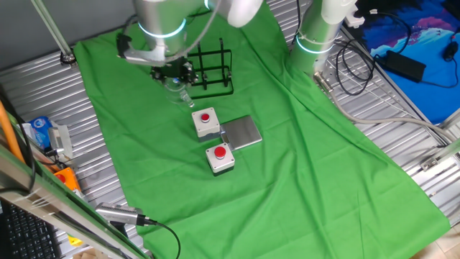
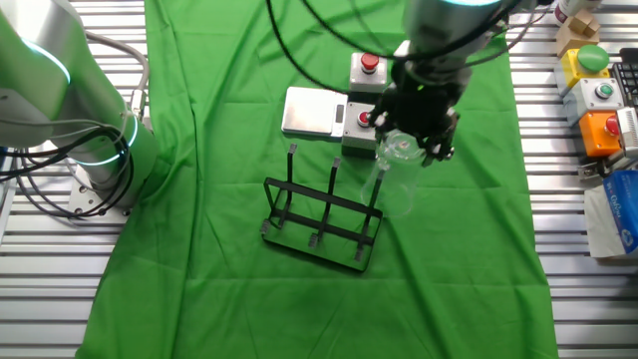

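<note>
A clear glass vessel (image 1: 177, 91) hangs at my gripper (image 1: 175, 74), over the left rear part of the green cloth. In exterior view 2 the glass vessel (image 2: 399, 184) shows below and left of the dark gripper (image 2: 414, 132), partly see-through against the cloth. The gripper appears shut on its upper part, though the fingers are blurred and partly hidden. A black wire rack (image 2: 321, 221) stands close beside the vessel. Two grey boxes with red buttons, one nearer the gripper (image 1: 206, 122) and one farther (image 1: 220, 157), stand to the left of a flat silver scale (image 1: 243, 132).
The robot base (image 1: 316, 47) stands at the right rear. Cables hang by the arm. Several button boxes (image 2: 588, 100) and a blue packet (image 2: 620, 204) lie off the cloth. Much of the green cloth (image 1: 309, 194) is bare.
</note>
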